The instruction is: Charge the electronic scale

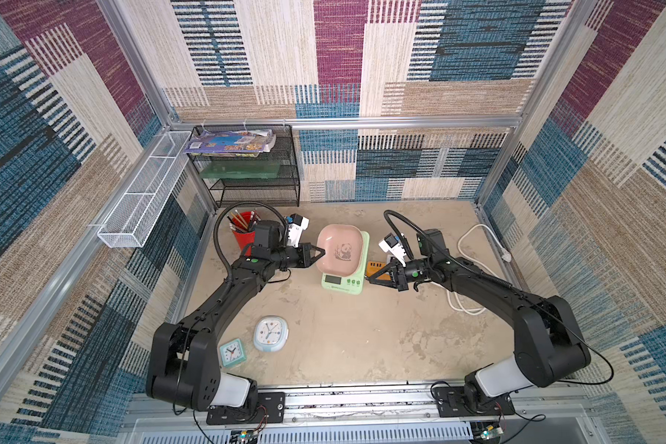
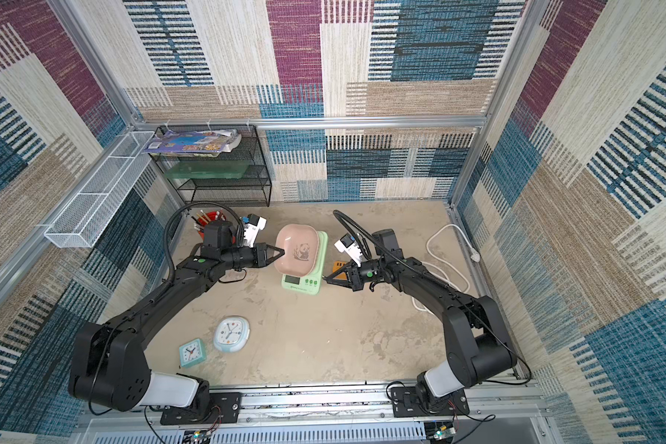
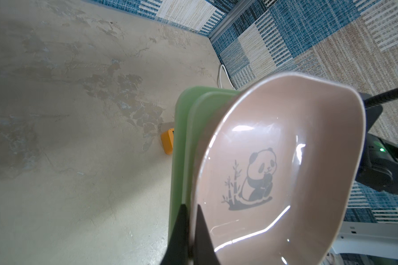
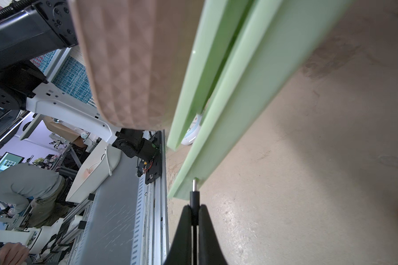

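Observation:
The green electronic scale (image 1: 355, 287) carries a pink tray (image 1: 340, 244) with a panda print, near the table's middle. From the left, my left gripper (image 1: 323, 254) is shut on the tray's thin rim; its dark fingers (image 3: 180, 234) straddle that rim in the left wrist view. On the other side, my right gripper (image 1: 367, 277) is shut on a slim black charging plug (image 4: 194, 201). The plug's silver tip (image 4: 194, 183) points at the scale's green side wall (image 4: 234, 119) and looks very close to or touching it. I cannot tell whether it is in a port.
An orange socket block (image 1: 377, 269) sits just behind my right gripper. A white cable (image 1: 458, 296) lies on the right. Two clocks (image 1: 271, 333) stand front left, and a red pen cup (image 1: 242, 240) is behind the left arm. The front middle is free.

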